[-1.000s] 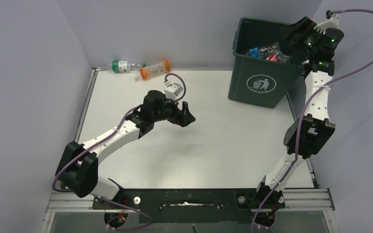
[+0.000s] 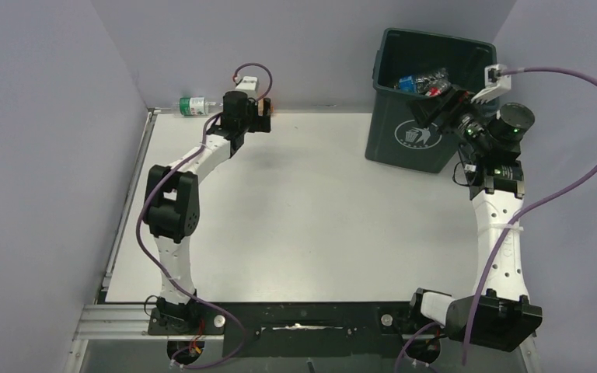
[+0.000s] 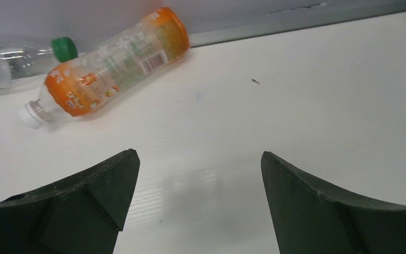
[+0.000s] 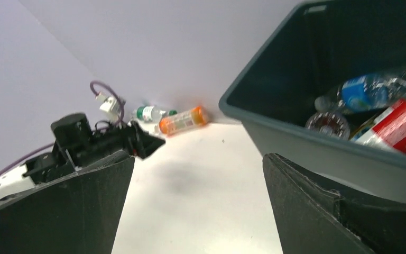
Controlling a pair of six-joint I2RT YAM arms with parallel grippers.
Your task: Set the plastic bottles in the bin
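Two plastic bottles lie at the back left of the table: a clear one with green cap and label (image 2: pixel 193 106), and an orange-labelled one (image 3: pixel 116 66), largely hidden by my left arm from above. My left gripper (image 2: pixel 261 116) is open, just short of the orange bottle, nothing between its fingers. The dark green bin (image 2: pixel 404 140) stands at the back right, with bottles (image 4: pixel 365 94) inside. My right gripper (image 2: pixel 429 110) hangs open at the bin's front rim, empty.
The white tabletop (image 2: pixel 303 217) is clear across the middle and front. Grey walls (image 2: pixel 62 93) close in the back and sides.
My left gripper has moved back and left toward the bottles. My right gripper has come forward and left from over the bin to its front rim.
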